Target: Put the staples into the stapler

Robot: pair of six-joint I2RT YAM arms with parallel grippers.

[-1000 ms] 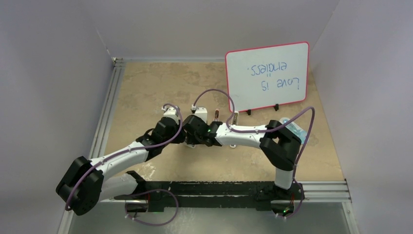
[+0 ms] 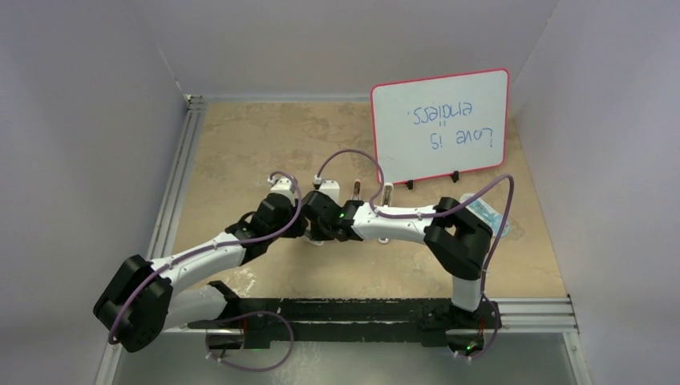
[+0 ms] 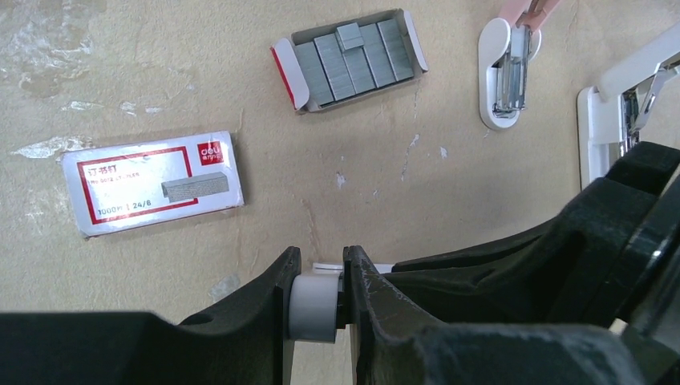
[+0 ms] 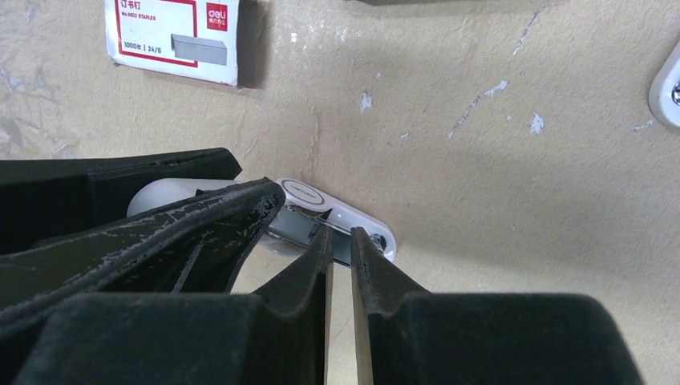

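Observation:
In the left wrist view a white stapler end (image 3: 313, 307) is pinched by my left gripper. The right wrist view shows more of this white stapler (image 4: 341, 215), lying diagonally with its metal channel exposed and its rear part between the left fingers. Over the channel, near the stapler's front end, my right gripper stands with its fingertips a narrow gap apart. Whether a staple strip sits between those tips cannot be made out. An open box of grey staple strips (image 3: 357, 60) lies beyond, one short piece resting on top.
The staple box sleeve (image 3: 152, 183) lies to the left on the table. Two other staplers, one pink and white (image 3: 505, 76) and one white (image 3: 597, 132), stand open on the right. A whiteboard (image 2: 441, 124) is at the back right.
The right arm has shifted very slightly over the last second, its elbow a little to the left. My left arm stays practically still.

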